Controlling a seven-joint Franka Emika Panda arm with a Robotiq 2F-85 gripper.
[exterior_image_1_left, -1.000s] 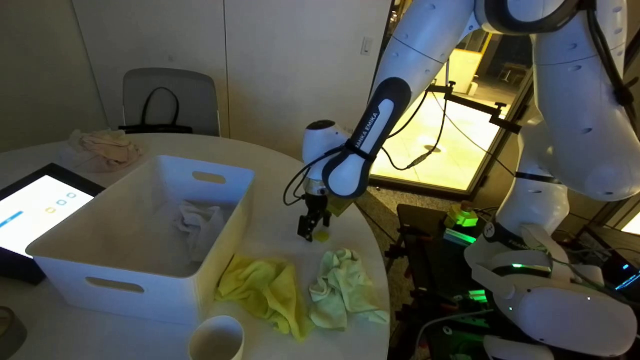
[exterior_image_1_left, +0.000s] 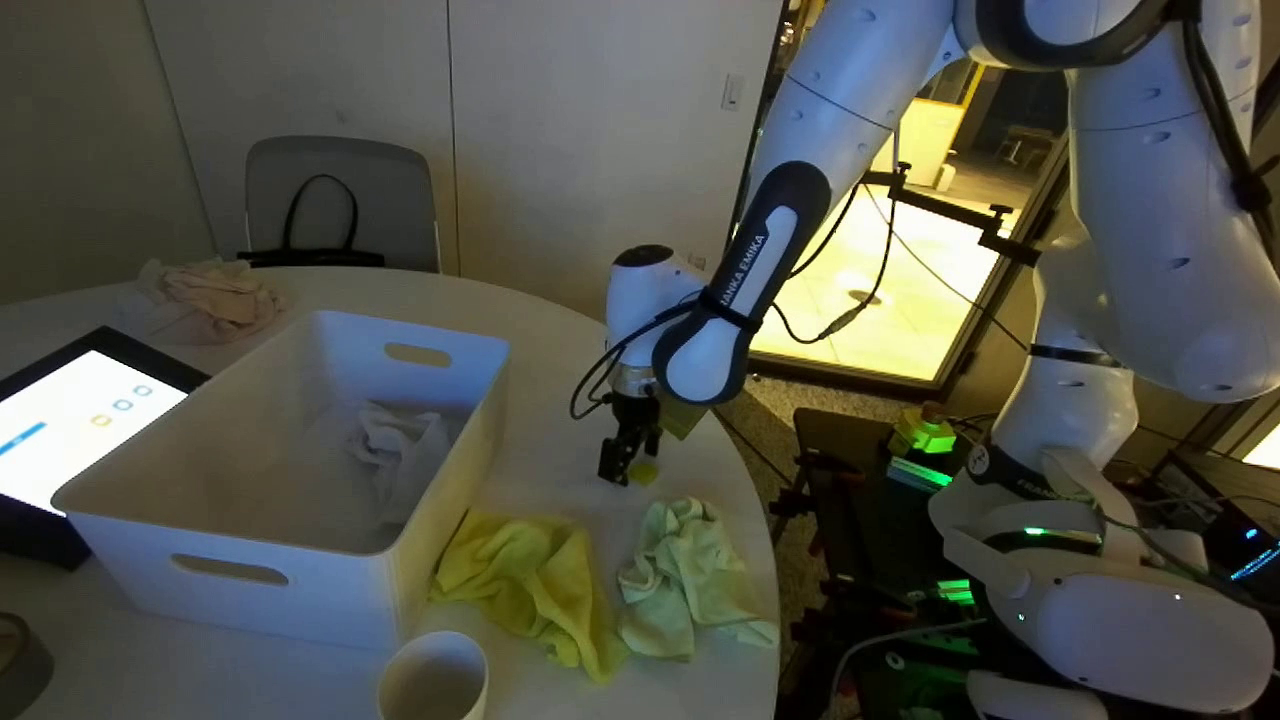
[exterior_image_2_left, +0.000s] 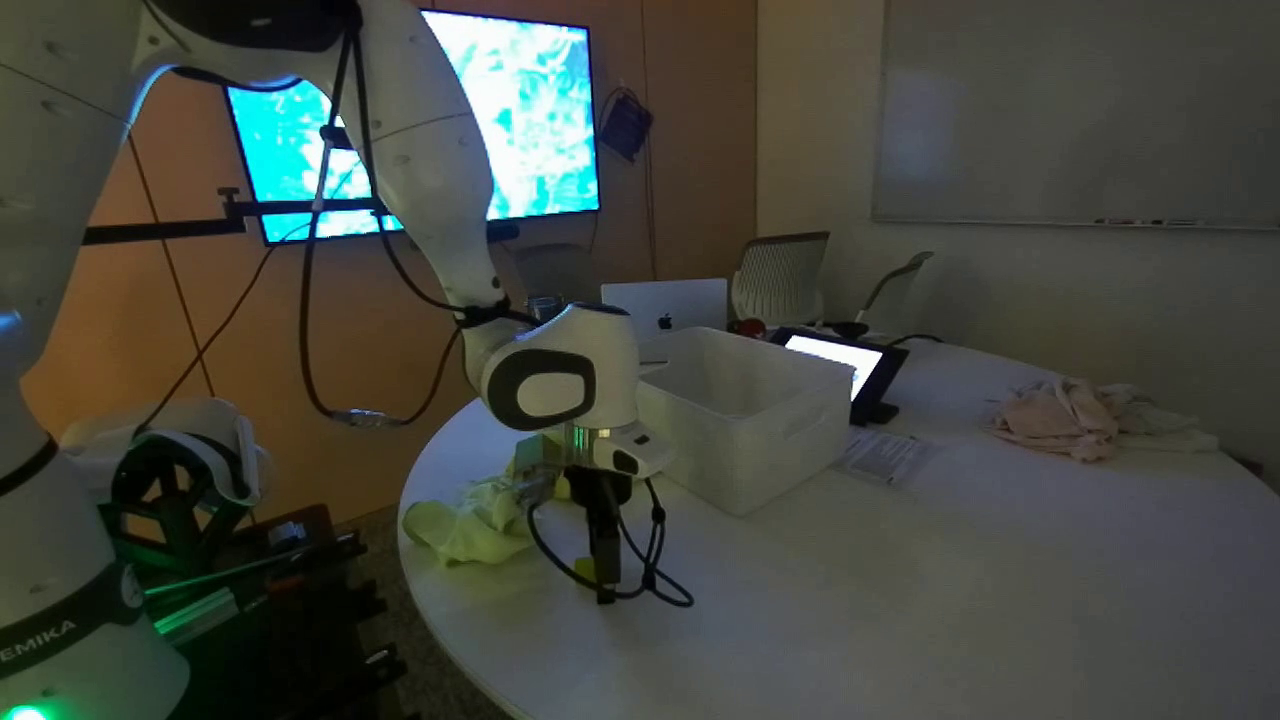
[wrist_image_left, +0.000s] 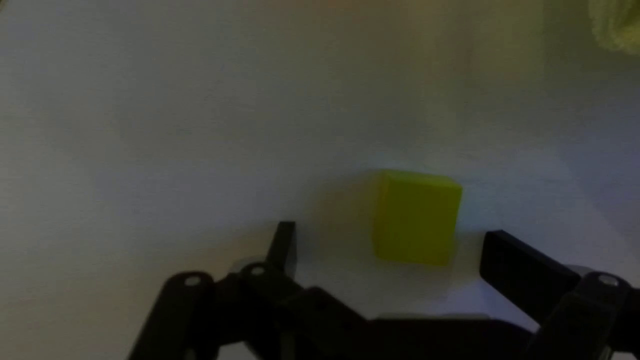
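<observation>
A small yellow-green block (wrist_image_left: 417, 219) stands on the white table, between the spread fingers of my gripper in the wrist view. Its near face lies closer to the right finger (wrist_image_left: 522, 270) than to the left one (wrist_image_left: 282, 249), and bare table shows on both sides of it. My gripper (exterior_image_1_left: 631, 461) is open, pointing down low over the table in exterior view 1, where the block (exterior_image_1_left: 644, 473) shows partly behind it. From the other side, the block (exterior_image_2_left: 584, 568) is largely covered by a dark finger.
A white bin (exterior_image_1_left: 240, 492) holding a pale cloth (exterior_image_1_left: 402, 450) stands left of the gripper. A yellow cloth (exterior_image_1_left: 528, 582), a pale green cloth (exterior_image_1_left: 690, 576) and a white cup (exterior_image_1_left: 434, 678) lie nearer the camera. Behind the bin sits a lit tablet (exterior_image_2_left: 840, 360).
My arm and gripper have shifted slightly right and down in exterior view 1. The block, cloths and bin have not visibly moved.
</observation>
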